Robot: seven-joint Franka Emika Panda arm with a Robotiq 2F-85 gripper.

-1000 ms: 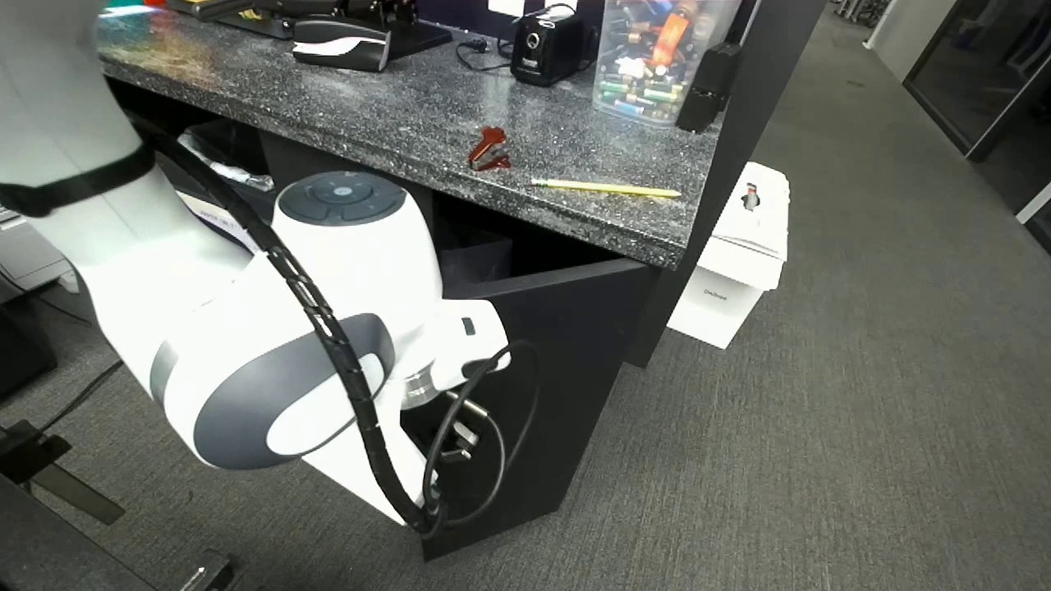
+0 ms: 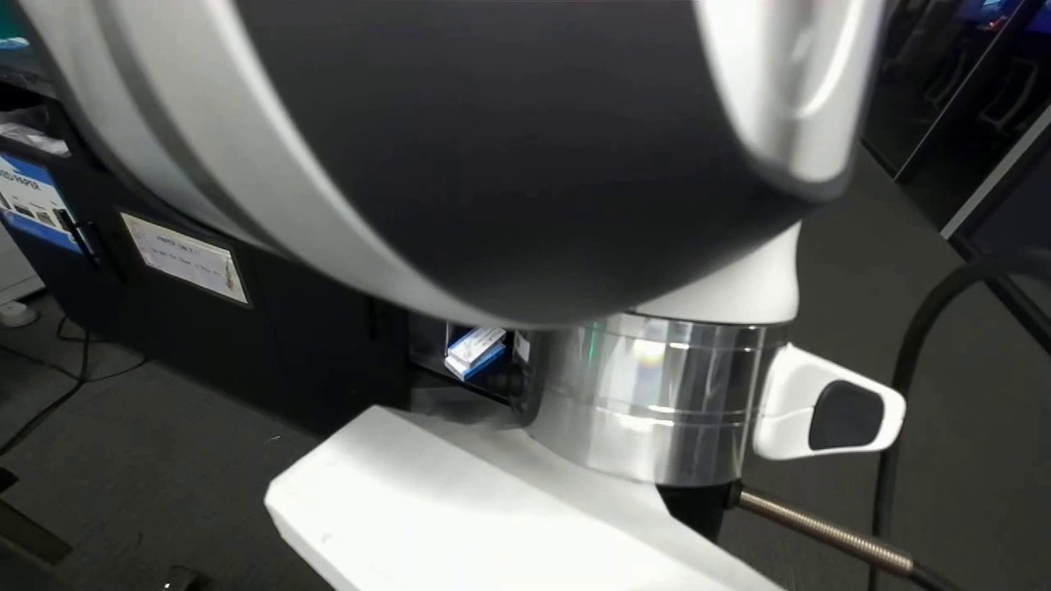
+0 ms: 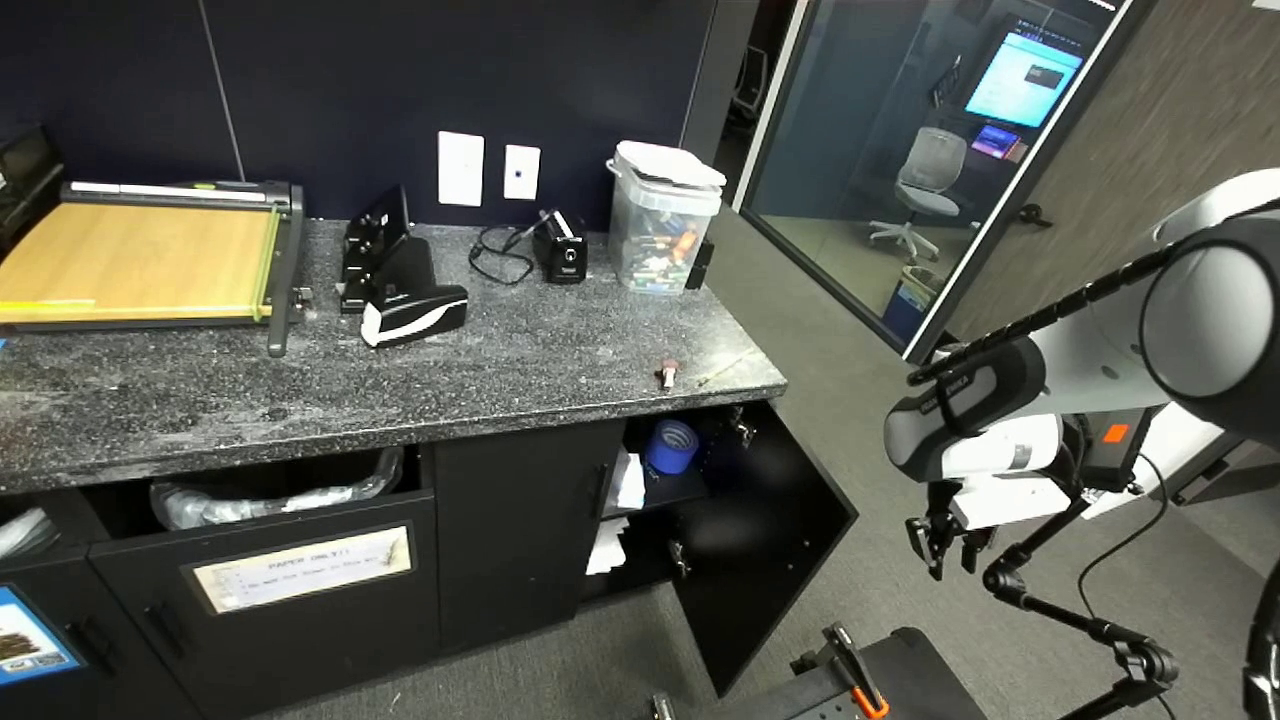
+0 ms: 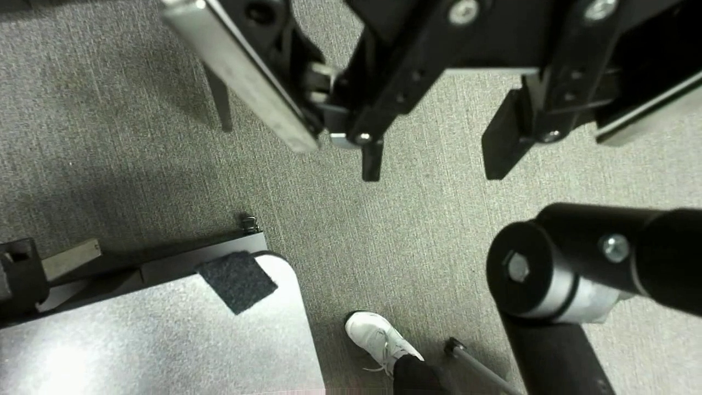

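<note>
My gripper stands open in the wrist view, its two fingers apart with only carpet beneath them. In exterior view 2 the gripper (image 3: 945, 546) hangs over the floor, to the right of the open cabinet door (image 3: 768, 534) and clear of it. The dark cabinet below the counter (image 3: 552, 360) holds a roll of blue tape (image 3: 672, 445) and white papers (image 3: 626, 482). A small reddish item (image 3: 668, 373) lies near the counter's front edge. Large parts of my arm (image 2: 493, 148) block most of exterior view 1; the fingers do not show there.
A clear tub (image 3: 662, 228), a black sharpener (image 3: 560, 248), a stapler (image 3: 414, 316) and a paper trimmer (image 3: 144, 258) stand on the counter. A black jointed stand (image 4: 559, 270) and someone's white shoe (image 4: 375, 336) are near the gripper. Bare carpet lies between.
In exterior view 1 the arm was beside the open cabinet door a second ago, with the counter visible.
</note>
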